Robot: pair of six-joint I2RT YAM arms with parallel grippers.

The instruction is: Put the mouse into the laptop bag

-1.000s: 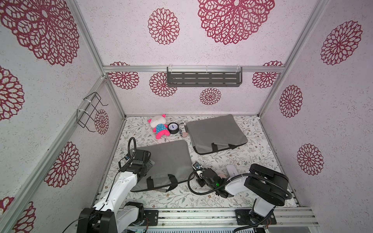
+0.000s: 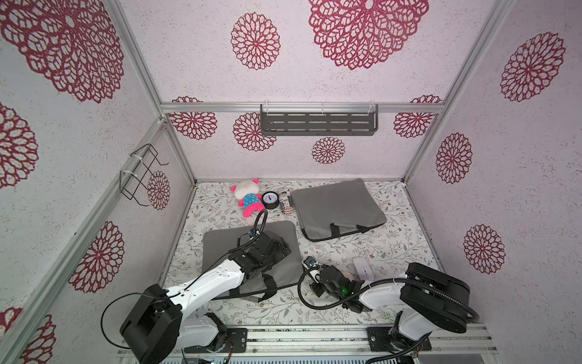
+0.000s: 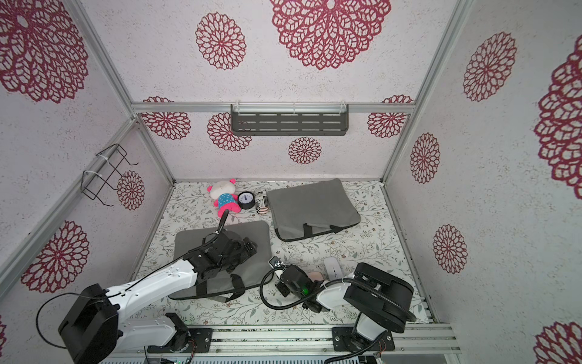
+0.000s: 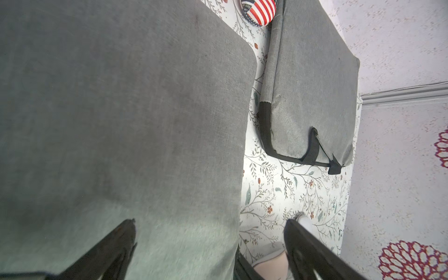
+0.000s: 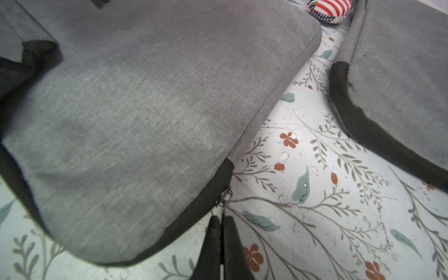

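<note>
The near grey laptop bag (image 2: 219,245) lies flat on the table with its black-edged zip side towards me. At its right corner my right gripper is shut on the zipper pull (image 5: 225,196), whose metal loop shows just past the fingertips. My left gripper stands open above the same bag, with grey cloth and some of the patterned table seen between its fingers. The white mouse (image 2: 363,269) rests on the table beyond the right arm, partly covered by it in the top views.
A second grey bag (image 2: 339,209) lies at the back right. A pink plush toy (image 2: 248,197), a round black clock (image 2: 270,200) and a flag-patterned item (image 4: 259,10) line the back. A pinkish object (image 4: 273,267) sits beside the mouse. Table space at the right is clear.
My left arm has swung right across the near bag, its gripper staying open. My right arm has shifted slightly right and towards me.
</note>
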